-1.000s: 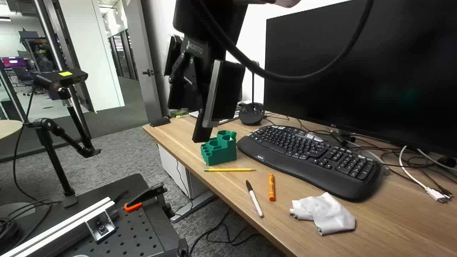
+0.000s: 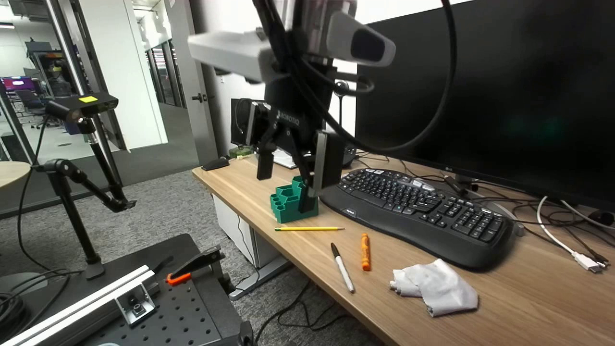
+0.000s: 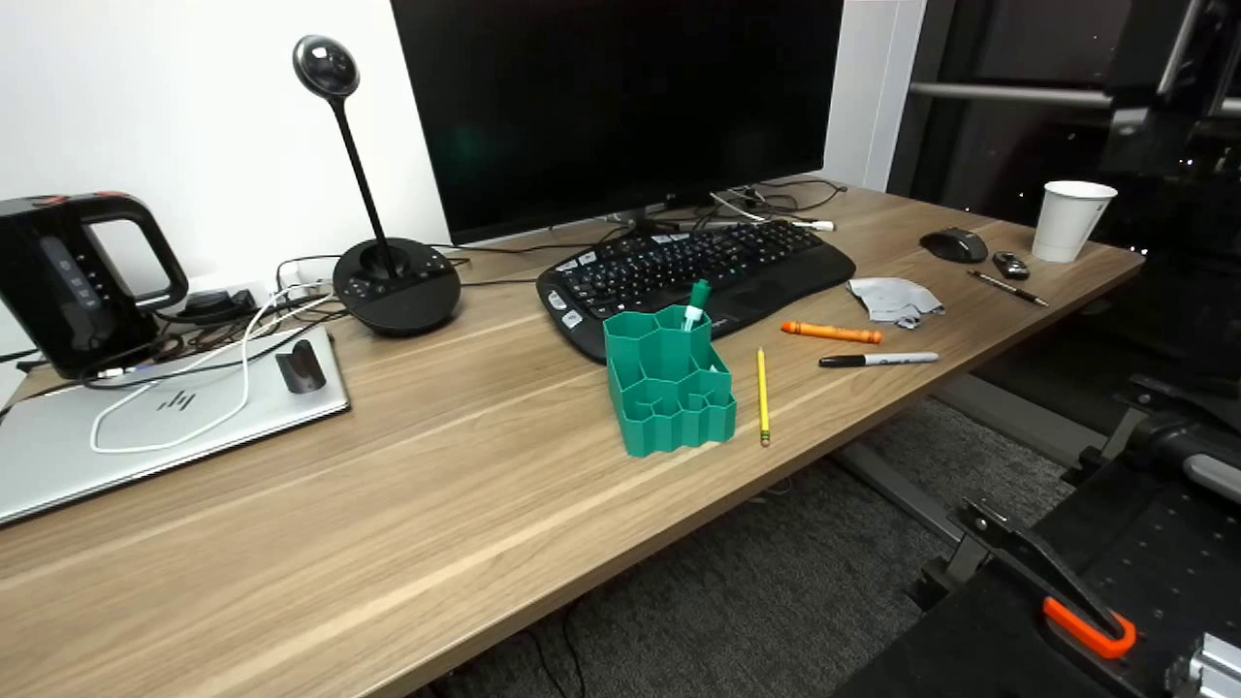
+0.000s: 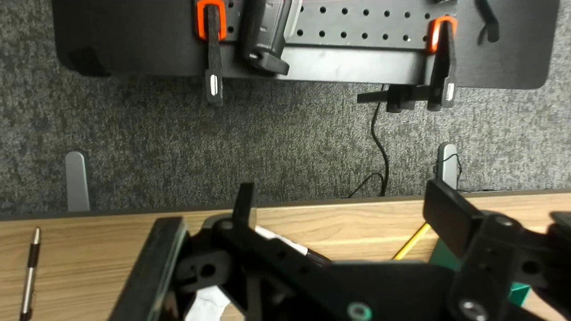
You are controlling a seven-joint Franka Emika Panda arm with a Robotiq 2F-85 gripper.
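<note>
My gripper [image 2: 286, 183] hangs open above the desk in exterior view 1, with nothing between its fingers. From that side it partly covers the green organizer [image 2: 294, 214], a holder of hexagonal cells. A green-capped marker [image 3: 698, 301] stands in a back cell of it. Beside the organizer lies a yellow pencil [image 3: 763, 396]. Further right are an orange crayon-like stick [image 3: 831, 333], a white marker with a black cap [image 3: 878, 360] and a crumpled grey cloth [image 3: 896, 301]. In the wrist view, the fingers of my gripper stand wide apart over the desk's front edge.
A black keyboard [image 2: 418, 210] lies behind the small items, below a large monitor [image 3: 628, 105]. At the desk's far right stand a white cup [image 3: 1070, 221] and a mouse [image 3: 954, 244]. The desk's left front [image 3: 384, 512] is clear.
In exterior view 1, my gripper has shifted slightly right and now covers more of the organizer; its tilt has changed and more of the arm shows. The desk items have not moved.
</note>
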